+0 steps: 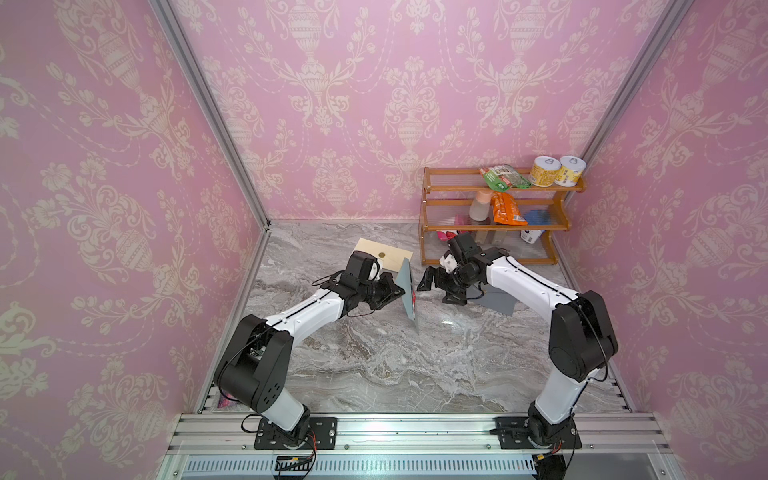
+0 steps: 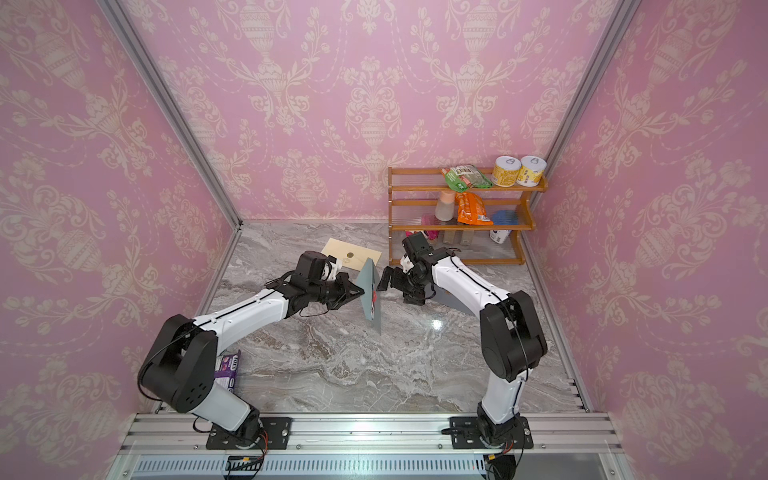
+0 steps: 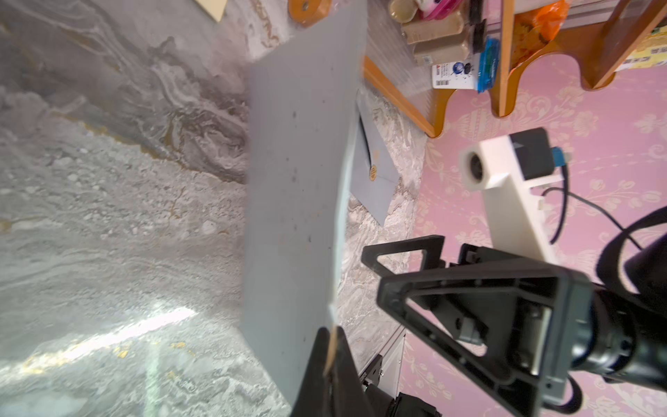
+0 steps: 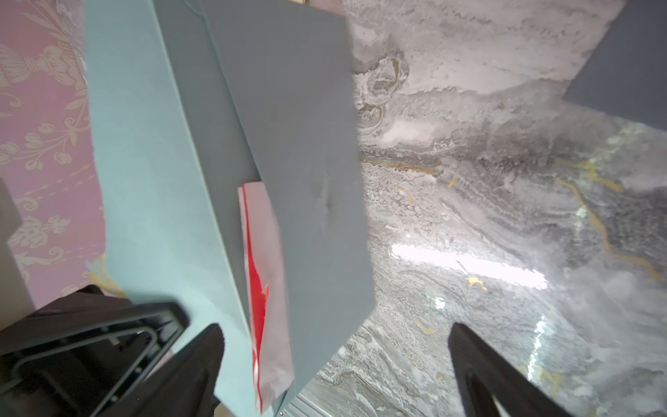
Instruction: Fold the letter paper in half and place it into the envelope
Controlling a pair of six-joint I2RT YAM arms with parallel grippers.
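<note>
A blue-grey folded paper piece (image 1: 405, 289) hangs upright above the table. My left gripper (image 1: 400, 291) is shut on its edge, as the fingers (image 3: 320, 371) in the left wrist view show. Between its panels, the right wrist view shows a pale piece with a red edge (image 4: 271, 299); I cannot tell whether this is a print or a separate sheet. My right gripper stands open at the paper's right, its fingers spread and not closed on it. A cream envelope with a round seal (image 1: 384, 254) lies flat behind the left gripper.
Another blue-grey envelope (image 3: 375, 173) with a gold seal lies flat on the right, partly behind the right arm. A wooden shelf (image 1: 488, 227) with bags and cans stands at the back right. The marble table (image 1: 384, 364) is clear in front but for a purple packet at the left, by the base of my left arm.
</note>
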